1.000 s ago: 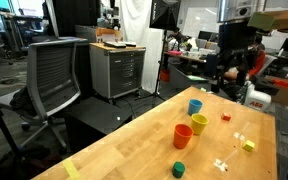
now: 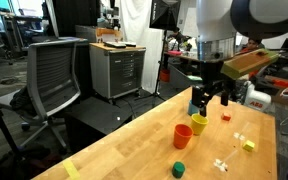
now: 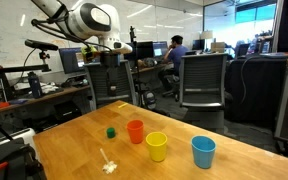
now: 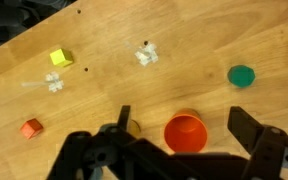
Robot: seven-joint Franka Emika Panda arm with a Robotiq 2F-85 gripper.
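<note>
High over the table, my gripper (image 2: 212,94) stands open with its fingers pointing down and nothing between them. In the wrist view a red cup (image 4: 187,133) shows below and between the spread fingers, well apart from them. A yellow cup (image 4: 134,128) is partly covered there by the left finger. Exterior view 2 shows the red cup (image 3: 135,131), the yellow cup (image 3: 157,147) and a blue cup (image 3: 203,152), all upright. In exterior view 1 my gripper partly hides the blue cup (image 2: 194,107). A green round object (image 4: 241,76) sits apart from the cups.
A yellow cube (image 4: 61,57), a red cube (image 4: 31,128) and a small white piece (image 4: 146,53) lie on the wooden table (image 3: 94,123). Another whitish piece (image 4: 54,82) is beside the yellow cube. Much of the table's left side is bare in exterior view 1.
In exterior view 1 my gripper has moved left and a little lower, now overlapping the blue cup. The objects on the table have not moved.
</note>
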